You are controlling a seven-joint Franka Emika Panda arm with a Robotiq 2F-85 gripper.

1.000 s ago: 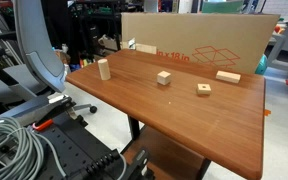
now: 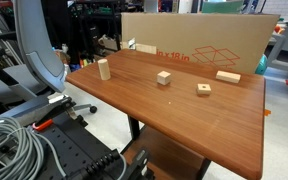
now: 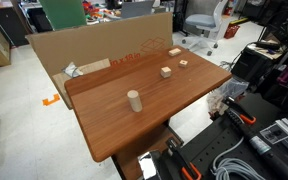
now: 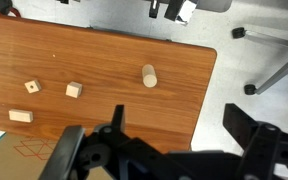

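Observation:
My gripper is open high above the table, its dark fingers spread wide at the bottom of the wrist view with nothing held between them. A pale wooden cylinder (image 2: 104, 69) stands upright near one end of the table; from above it shows as a small light shape (image 4: 149, 75) between and beyond the fingers. Toward the table's middle sits a pale cube (image 2: 164, 77). A small block with a dark spot on top (image 2: 203, 89) lies farther along. Close to the cardboard is a flat oblong block (image 2: 228, 77).
The brown wooden table (image 2: 189, 120) is mostly bare around the separate blocks. A tall cardboard panel (image 2: 199, 42) runs along its back edge. Coiled cable (image 2: 14, 150) lies on the dark base beside the table, and an office chair (image 3: 204, 22) stands beyond the table.

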